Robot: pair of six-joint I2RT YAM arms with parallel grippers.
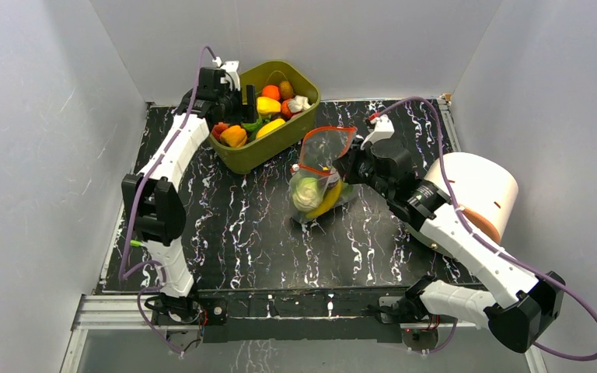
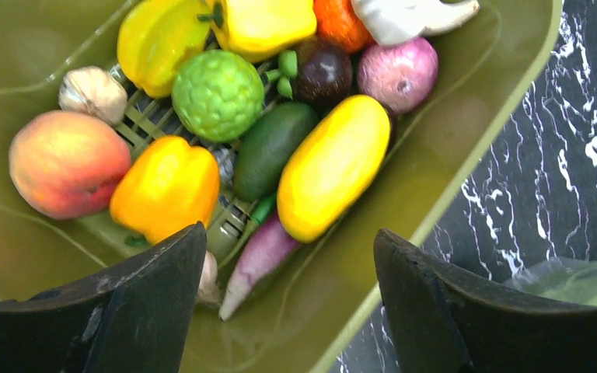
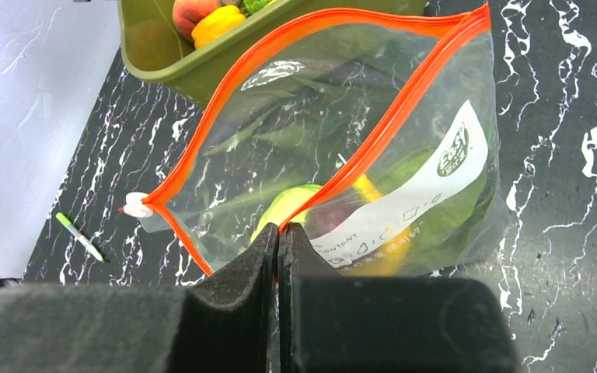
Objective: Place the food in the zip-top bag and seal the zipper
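The clear zip bag (image 1: pixel 319 194) with orange zipper stands open on the black marble table, with a cabbage (image 1: pixel 308 194), a banana-shaped yellow item and a dark item inside. My right gripper is shut at the bag's orange rim, pinching it. My left gripper is open with nothing between its fingers, above the olive bin of food (image 1: pixel 241 159). In the left wrist view the bin holds a yellow mango (image 2: pixel 330 167), a peach (image 2: pixel 66 163), peppers, an onion, an avocado and other produce.
A white cylinder (image 1: pixel 478 183) stands at the right behind the right arm. A green-capped marker (image 3: pixel 80 237) lies on the left of the table. The middle front of the table is clear; walls enclose the sides and back.
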